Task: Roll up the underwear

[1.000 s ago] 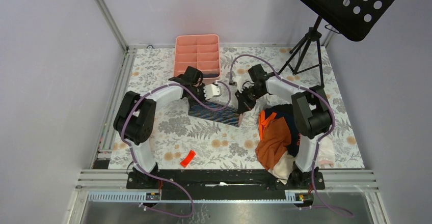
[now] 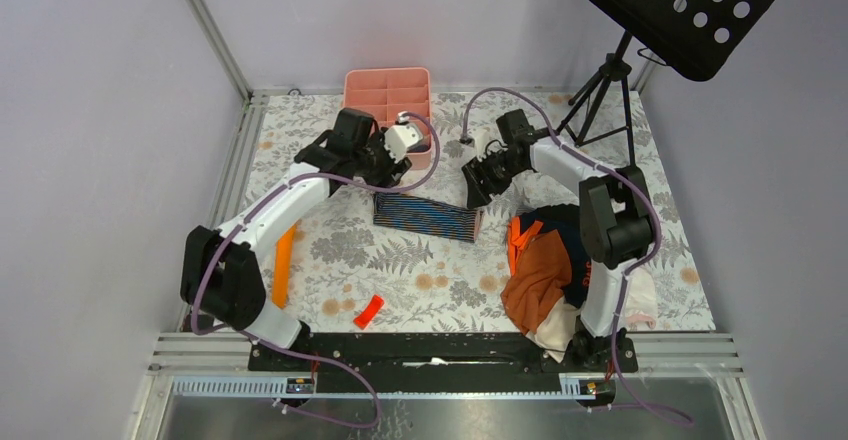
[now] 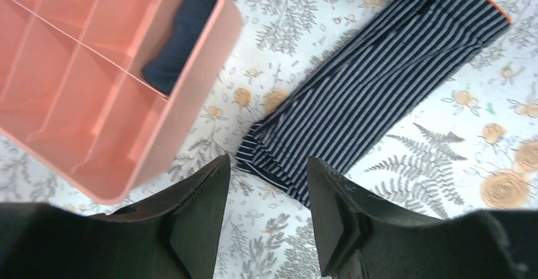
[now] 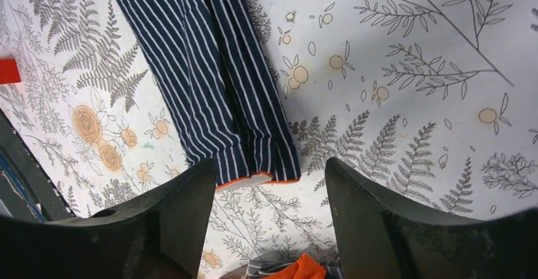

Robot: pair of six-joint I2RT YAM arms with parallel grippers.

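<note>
The navy, white-striped underwear (image 2: 425, 218) lies flat as a long folded strip on the floral surface, orange edge at its right end; in the right wrist view it (image 4: 174, 57) has a lengthwise fold. My left gripper hangs open over the strip's left end, fingers apart, nothing held. My right gripper is open above the right end, also empty.
A pink compartment box (image 2: 388, 88) with a dark rolled item stands behind the strip. A clothes pile (image 2: 540, 280) lies front right, a black stand (image 2: 600, 90) back right. An orange piece (image 2: 368, 310) lies front centre.
Both grippers have lifted away from the underwear, the left arm rising most. The strip has shifted slightly right and back since a second ago.
</note>
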